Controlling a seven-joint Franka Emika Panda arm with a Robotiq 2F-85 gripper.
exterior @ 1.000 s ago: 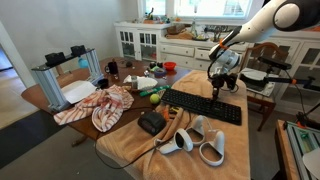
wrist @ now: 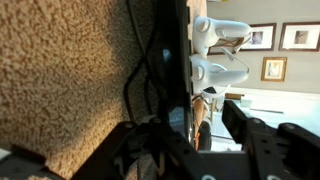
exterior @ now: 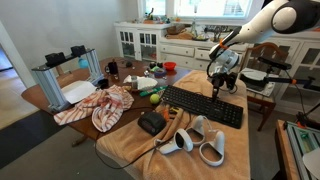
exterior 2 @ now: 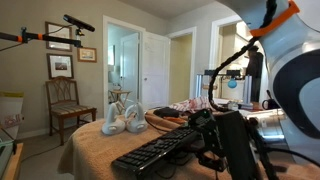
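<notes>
A long black keyboard [exterior: 205,105] lies across the tan cloth near the arm's side of the table. In exterior view 1 my gripper [exterior: 219,92] is low at the keyboard's far long edge. The wrist view has the dark edge of the keyboard [wrist: 176,60] running down towards my gripper, whose fingers stand apart. Whether either finger touches the keyboard is hard to tell. From exterior view 2, the keyboard [exterior 2: 150,153] extends out in front of the arm, and the fingertips are hard to make out.
White controllers [exterior: 212,150] lie near the keyboard's front side. A black box-like item [exterior: 152,122] sits to its left, and a striped cloth [exterior: 97,107] is farther left. Bare tan tablecloth [exterior: 125,143] shows at the front.
The upper arm has shifted slightly down and to the left in exterior view 1, the gripper staying low by the keyboard. The keyboard shows slight movement, its right end now nearer the front.
</notes>
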